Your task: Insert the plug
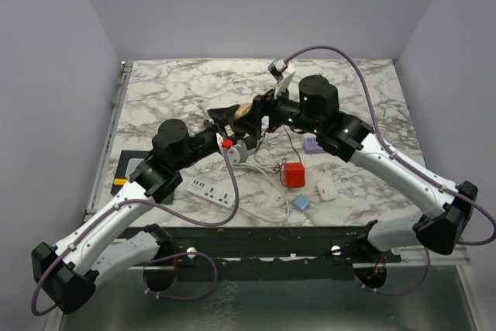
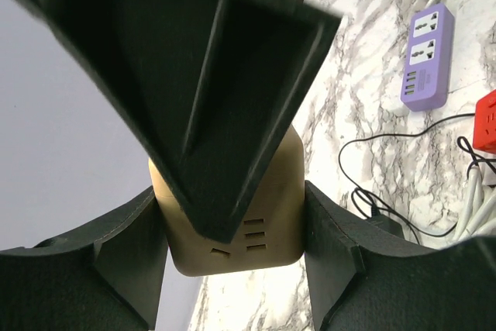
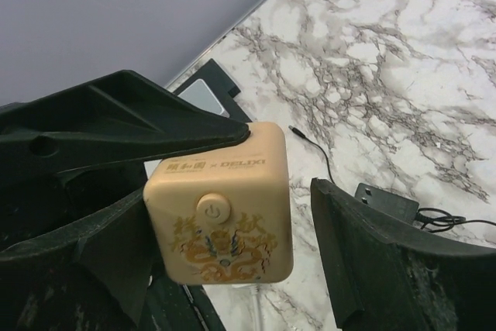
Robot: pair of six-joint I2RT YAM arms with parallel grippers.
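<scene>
A beige cube socket (image 1: 240, 114) with gold decoration and a power button is held up over the table between my two grippers. My left gripper (image 1: 231, 120) is shut on it; in the left wrist view its fingers flank the cube (image 2: 226, 252). In the right wrist view the cube (image 3: 221, 215) shows its button face, with a dark finger of the left gripper across its top. My right gripper (image 1: 257, 114) is at the cube, its fingers part open around it; whether they touch it is unclear.
On the table are a purple strip (image 2: 422, 63), a white strip (image 1: 209, 191), a red block (image 1: 294, 174), a blue block (image 1: 301, 202), black adapters (image 3: 385, 207) and tangled cables. The back of the table is clear.
</scene>
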